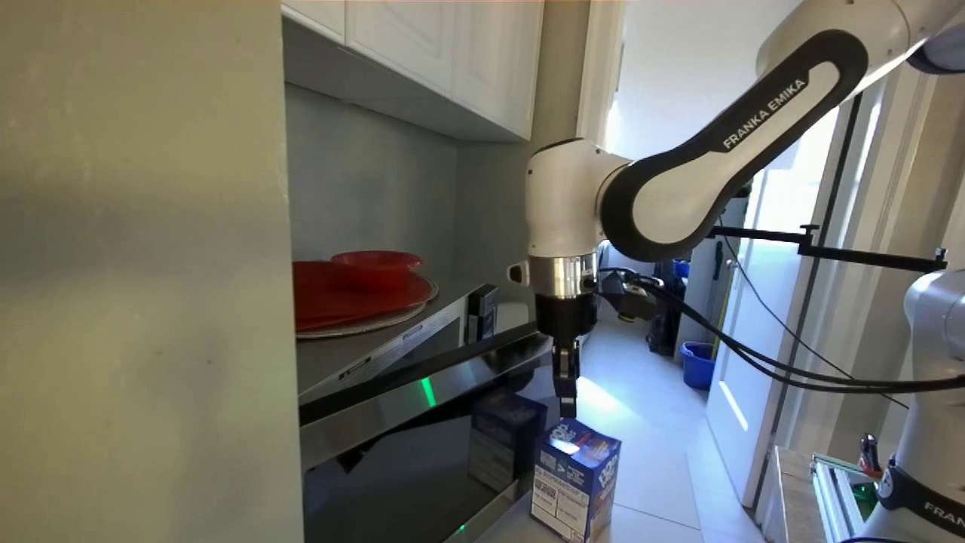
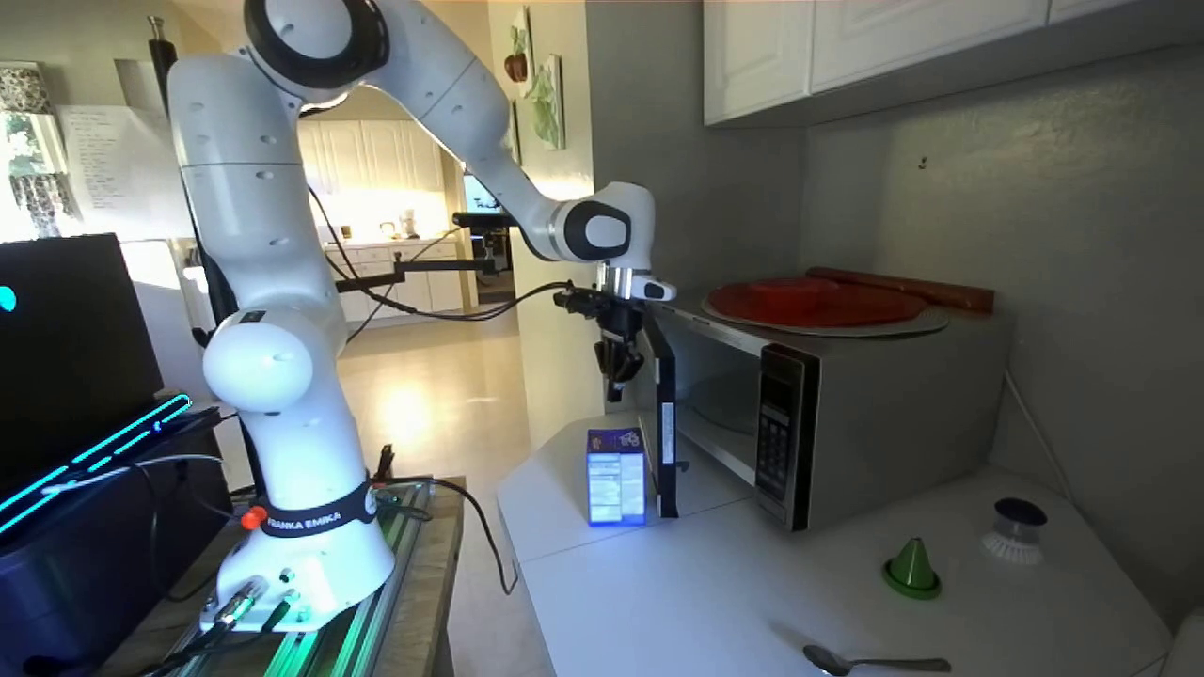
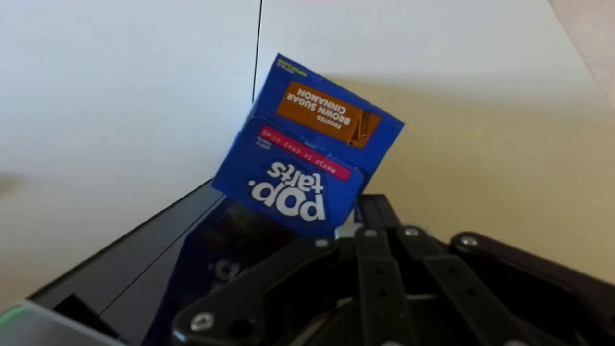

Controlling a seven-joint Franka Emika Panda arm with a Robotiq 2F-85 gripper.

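My gripper (image 1: 567, 409) points down, shut, with nothing visible between its fingers. It hangs just above the level of the top of a blue Pop-Tarts box (image 1: 576, 484), close to the microwave door (image 1: 371, 421); whether it touches the door cannot be told. The box stands upright on the counter beside the open door, whose dark face mirrors it. From the other side, the gripper (image 2: 616, 393) appears above the box (image 2: 616, 480), with the door (image 2: 665, 417) just right of them. In the wrist view the box top (image 3: 305, 150) lies beyond the shut fingertips.
The microwave (image 2: 903, 417) stands open, carrying red dishes (image 2: 818, 303) on top. A green cone-shaped item (image 2: 911, 564), a brush (image 2: 1016, 528) and a spoon (image 2: 875, 661) lie on the counter (image 2: 722, 598). White cabinets (image 1: 434, 54) hang overhead.
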